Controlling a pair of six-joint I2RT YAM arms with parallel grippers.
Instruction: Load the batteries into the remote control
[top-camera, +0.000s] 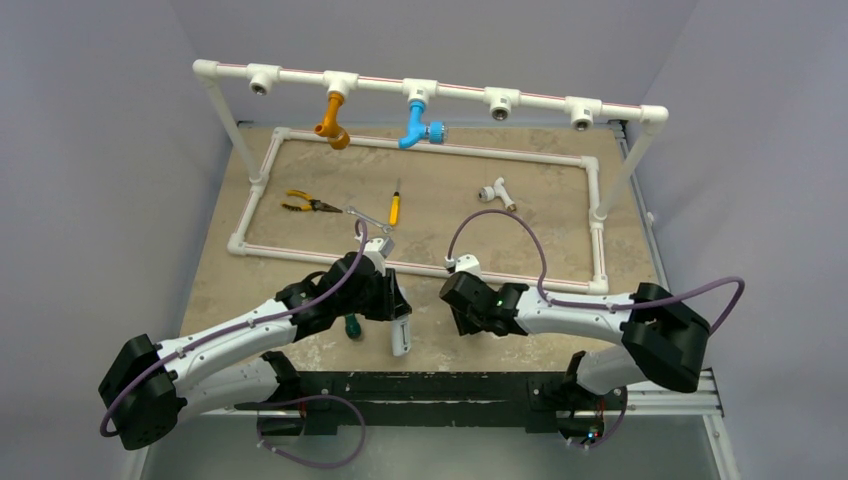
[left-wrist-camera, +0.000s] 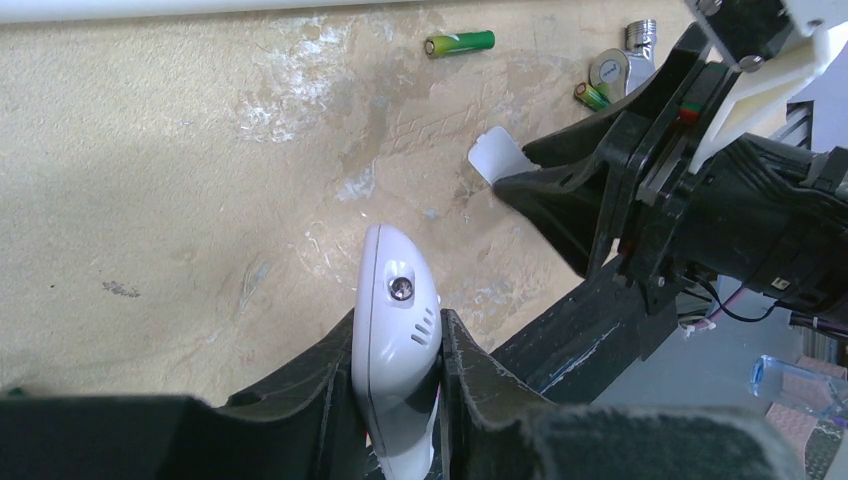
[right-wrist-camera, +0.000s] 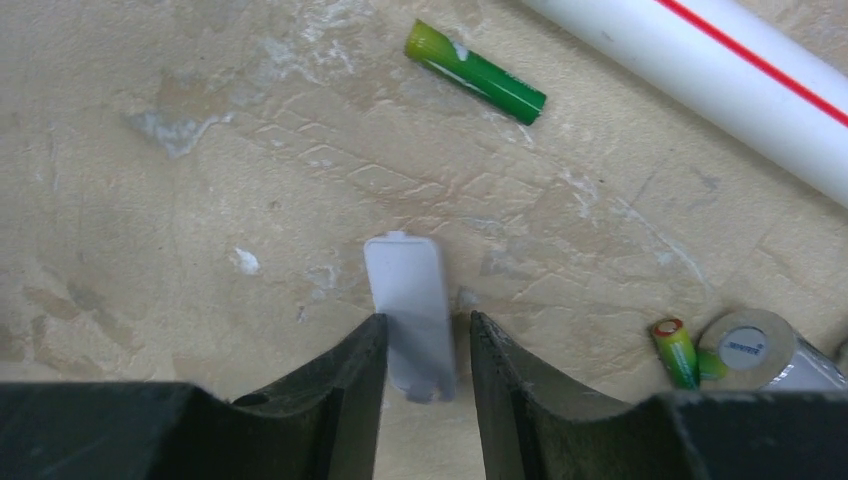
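The white remote (left-wrist-camera: 395, 330) is held upright in my left gripper (top-camera: 393, 300), which is shut on it. On the table in the right wrist view lies a white battery cover (right-wrist-camera: 410, 300), with the fingertips of my right gripper part open over it, one on each side; whether they touch it is unclear. A green battery (right-wrist-camera: 475, 75) lies beyond the cover, beside the pipe. A second green battery (right-wrist-camera: 676, 355) lies to the right, against a metal fitting (right-wrist-camera: 765, 355). The inside of the remote is hidden.
A white pipe frame (top-camera: 320, 255) borders the work area, with pliers (top-camera: 310, 203), a wrench, a screwdriver (top-camera: 395, 210) and a fitting inside it. A green-handled tool (top-camera: 352, 326) lies beside my left gripper. The pipe rack with coloured fittings stands at the back.
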